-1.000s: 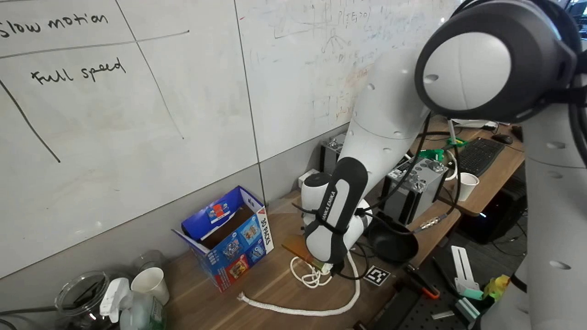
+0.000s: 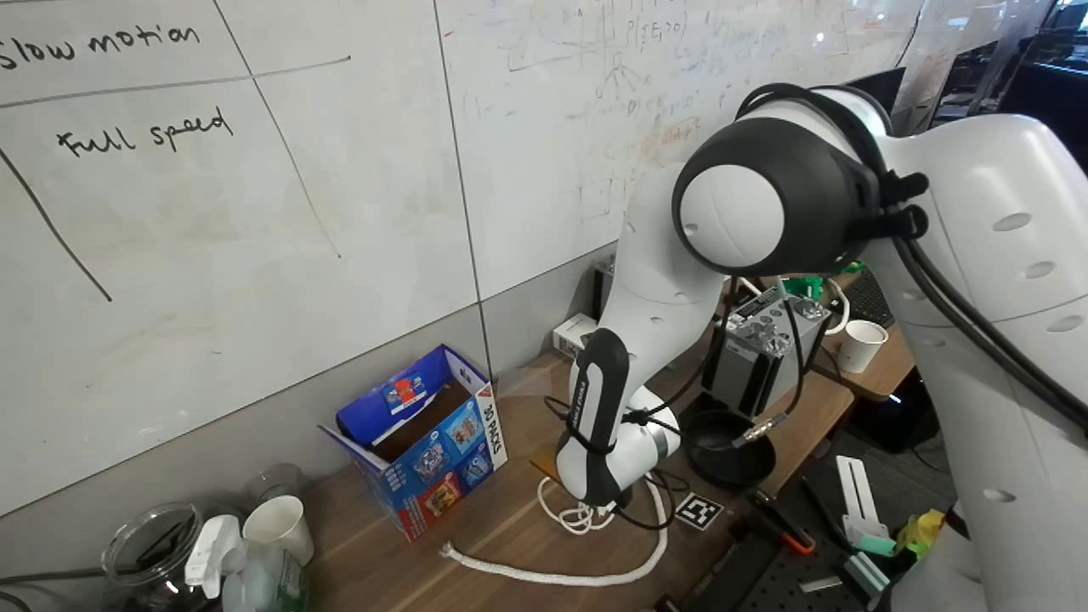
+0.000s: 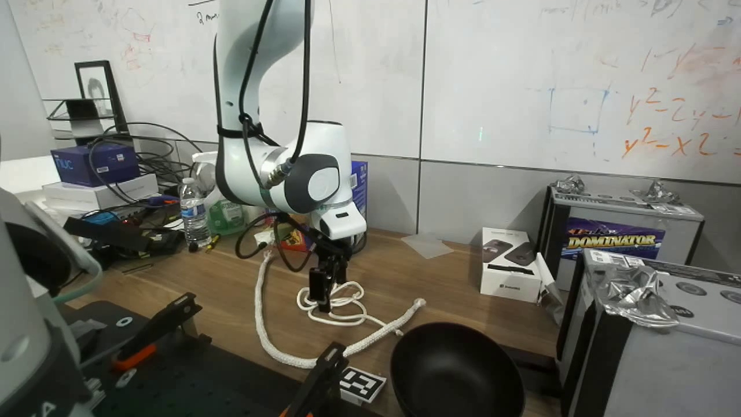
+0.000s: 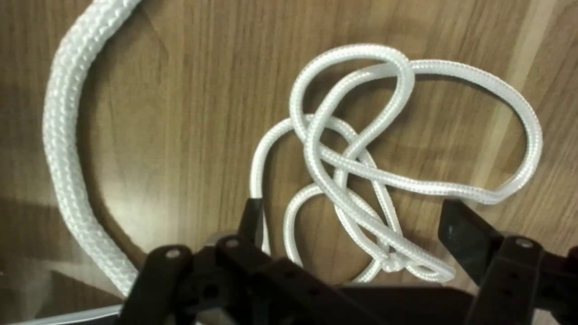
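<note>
A thin white cord [image 4: 401, 181] lies in a loose tangle of loops on the wooden table, with a small knot [image 4: 393, 262] near its lower end. My gripper is open above it, pointing down, its two black fingers [image 4: 470, 238] on either side of the tangle's lower part. The left fingertip overlaps a strand in the wrist view; whether they touch I cannot tell. Nothing is gripped. A thicker white braided rope [image 3: 260, 316] curves around the cord, apart from my fingers. In exterior view 1 the arm hides the fingertips, while the cord [image 2: 579, 518] shows below the hand.
A black bowl [image 3: 455, 375] and a printed marker [image 3: 361, 384] sit near the table's front. An open blue snack box [image 2: 433, 449] stands by the wall. Large grey battery units [image 3: 660, 340] are at right. Bare table [image 3: 424, 274] lies behind the rope.
The arm's elbow has moved left and lower in exterior view 1, and the hand has shifted slightly left and down. The cord, rope and box look unmoved.
</note>
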